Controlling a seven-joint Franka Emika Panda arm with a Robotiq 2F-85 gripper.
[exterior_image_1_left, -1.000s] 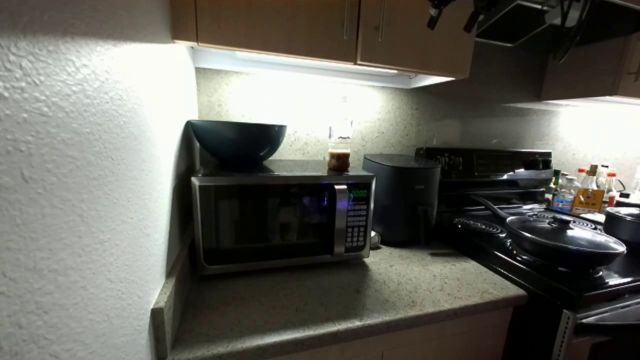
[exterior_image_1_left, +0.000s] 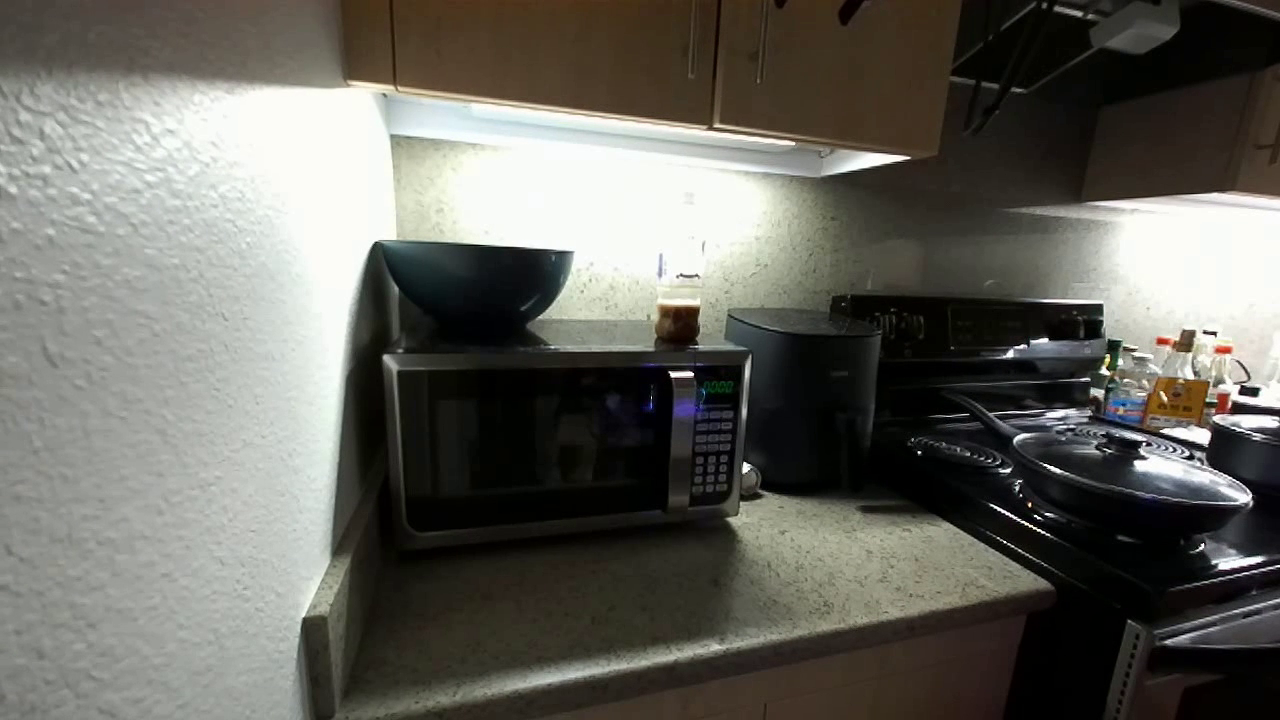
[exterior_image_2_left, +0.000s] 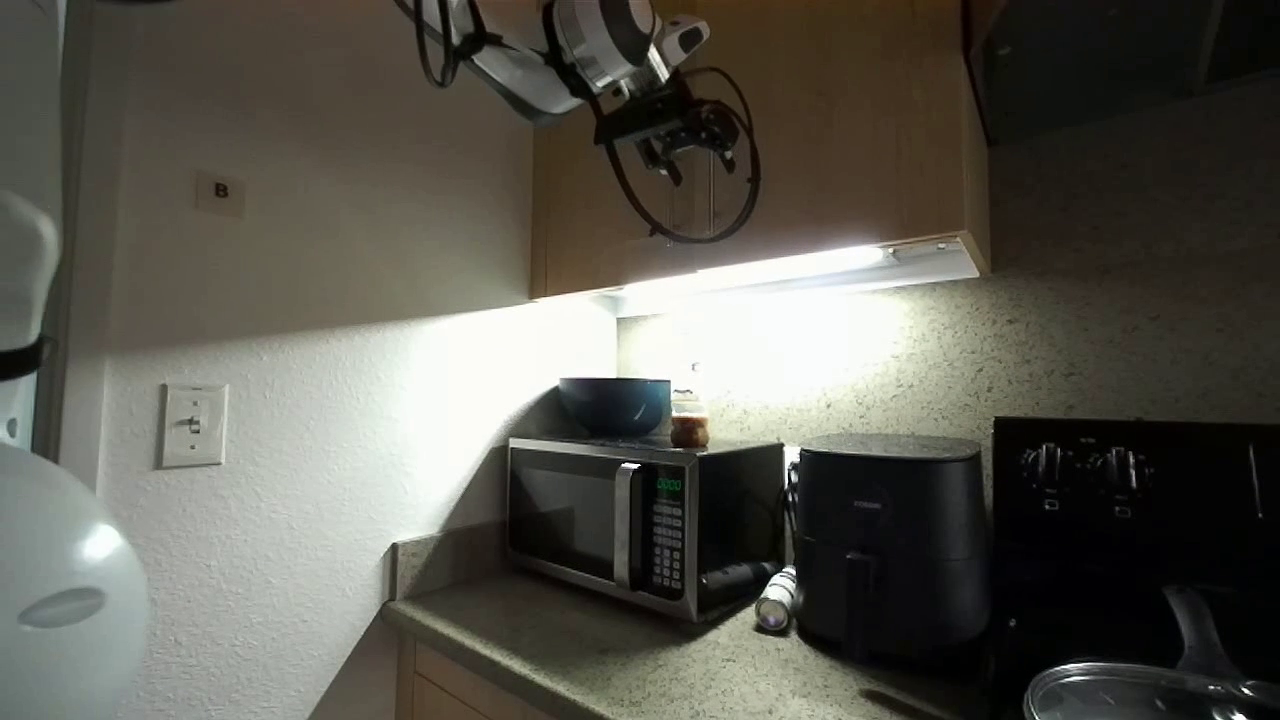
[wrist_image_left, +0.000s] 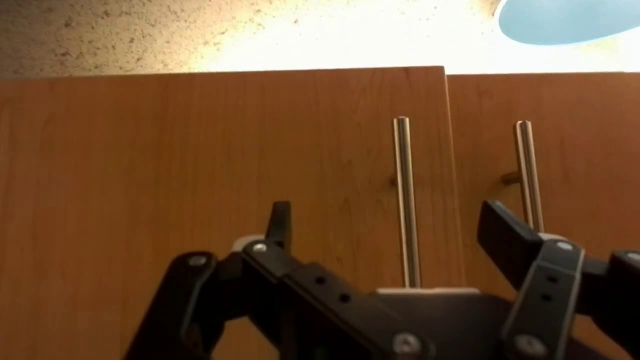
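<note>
Up at the wooden wall cabinet (exterior_image_2_left: 828, 144) my gripper (exterior_image_2_left: 702, 168) stands open, its fingers spread and nothing gripped. Two slim metal bar handles show in the wrist view. One handle (wrist_image_left: 405, 198) appears between the open fingers, on the door that fills most of that view. The neighbouring door's handle (wrist_image_left: 528, 174) lies farther right, partly behind the right finger. Both doors look closed. How far the fingers are from the handles is hard to tell. Only the fingertips (exterior_image_1_left: 852, 10) show at the top edge of exterior view 1.
Below the cabinet stands a microwave (exterior_image_1_left: 540, 444) bearing a dark blue bowl (exterior_image_1_left: 477, 282) and a bottle of brown liquid (exterior_image_1_left: 678, 318). An air fryer (exterior_image_1_left: 801, 396) and a stove with a lidded pan (exterior_image_1_left: 1128, 474) are to the right. The front counter (exterior_image_1_left: 624, 612) is clear.
The objects below have not moved.
</note>
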